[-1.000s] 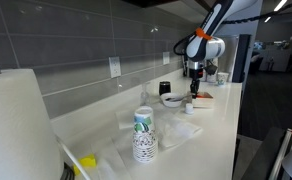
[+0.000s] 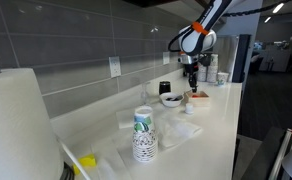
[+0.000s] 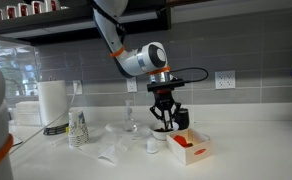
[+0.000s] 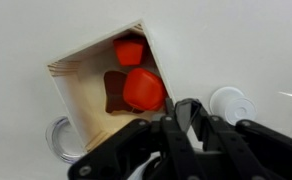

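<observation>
My gripper is shut on a small grey object [image 4: 184, 108], most of which is hidden by the fingers. In the wrist view it sits over the right-hand edge of an open wooden box [image 4: 81, 85]. Inside the box lie a red rounded object [image 4: 144, 90], a smaller red piece [image 4: 131, 49] and a dark brown piece [image 4: 114, 92]. Exterior view 2 has the gripper [image 3: 166, 116] above and just left of the box [image 3: 193, 152]. Seen from exterior view 1, the gripper [image 2: 193, 85] hangs above the box [image 2: 198, 99].
A small white jar [image 3: 152, 145] stands left of the box. Behind are a white bowl [image 3: 161, 132] and a black container [image 3: 182, 119]. Stacked patterned cups [image 3: 77, 126] and a crumpled clear bag [image 3: 114, 144] lie farther left. Counter right of the box is clear.
In exterior view 1 the arm has risen and shifted slightly left. The gripper was lower, near the white jar and the box, and is now higher, leaving more of the box in sight.
</observation>
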